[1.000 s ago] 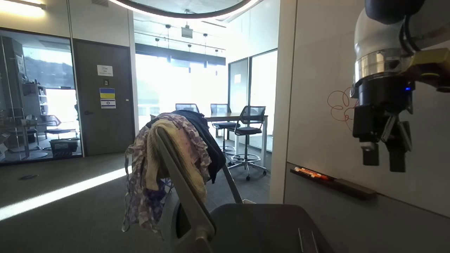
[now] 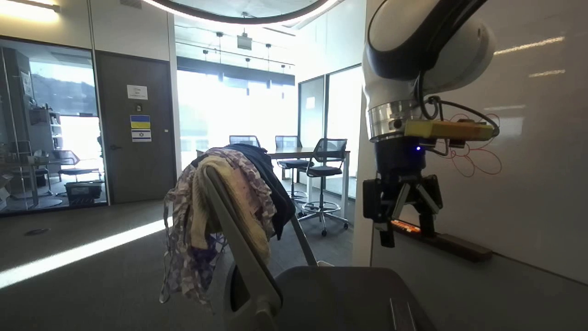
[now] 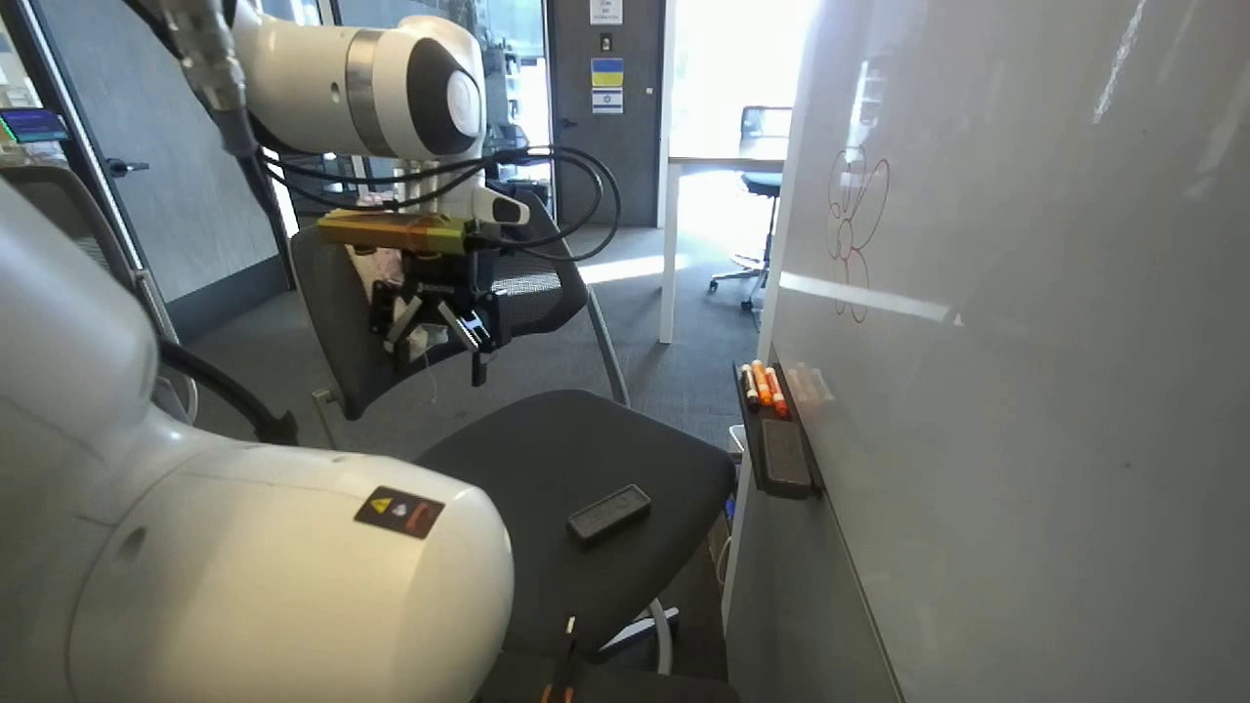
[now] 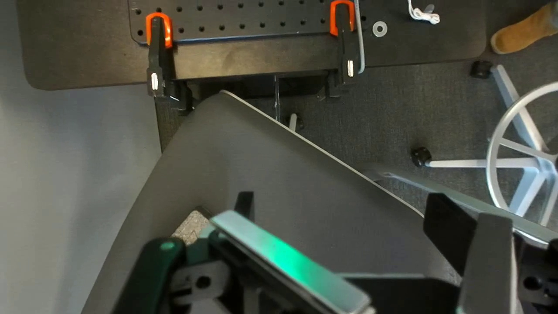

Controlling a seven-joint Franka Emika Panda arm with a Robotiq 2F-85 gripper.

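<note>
My gripper (image 2: 407,234) (image 3: 440,361) hangs open above the chair seat, its fingers apart and nothing between them. A dark eraser (image 3: 609,514) lies on the black chair seat (image 3: 527,451), below and apart from the gripper. In the wrist view the same eraser (image 4: 191,226) shows a tan felt side, partly covered by the left finger assembly. On the right stands a whiteboard (image 3: 1020,387) with a red flower-like drawing (image 3: 846,238). Its ledge carries several orange markers (image 3: 764,385) and another dark eraser (image 3: 785,455).
Clothes (image 2: 234,193) drape over the chair's backrest (image 2: 242,242), close to the arm in exterior view 2. A table edge with clamps (image 4: 159,57) lies beyond the seat in the wrist view. Open floor (image 2: 110,276) spreads left of the chair.
Within exterior view 1 the gripper has travelled left and slightly down, from in front of the whiteboard to above the seat's right side. Its fingers are still apart. The chair and ledge are unmoved.
</note>
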